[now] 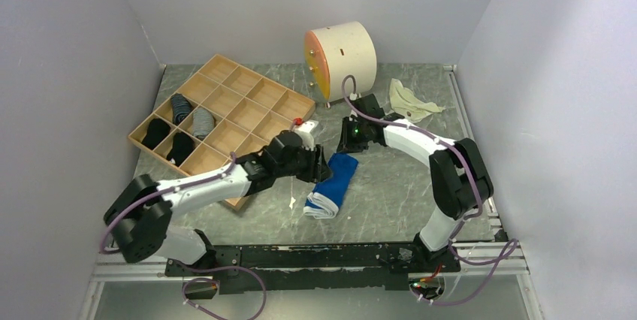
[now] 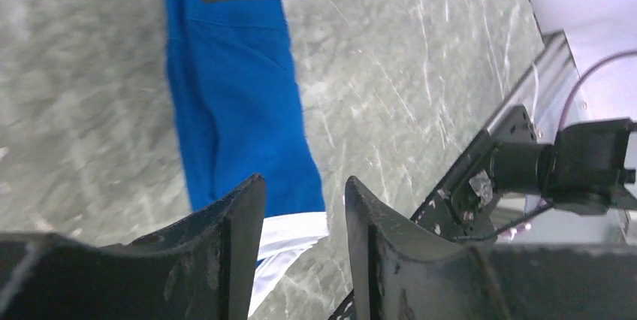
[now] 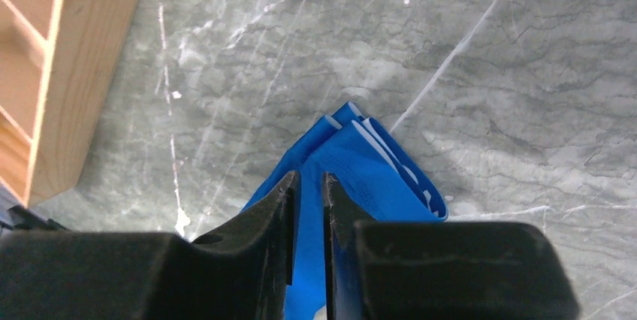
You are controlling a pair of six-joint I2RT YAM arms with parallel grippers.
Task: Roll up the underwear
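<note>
The underwear (image 1: 340, 179) is blue, folded into a long strip on the grey table, its white band at the near end. In the left wrist view the blue cloth (image 2: 252, 102) runs beneath my left gripper, whose fingers stand apart with no cloth seen gripped between them. At the strip's far end, folded layers of the underwear (image 3: 368, 162) show in the right wrist view. My right gripper is above that end, its fingertips a narrow gap apart and blue cloth visible behind them.
A wooden divided box (image 1: 248, 115) with several rolled dark and grey items stands at the left. Behind the arms are a cream drum-shaped container (image 1: 353, 57) and a pale yellow cloth (image 1: 409, 102). Bare table lies right of the strip.
</note>
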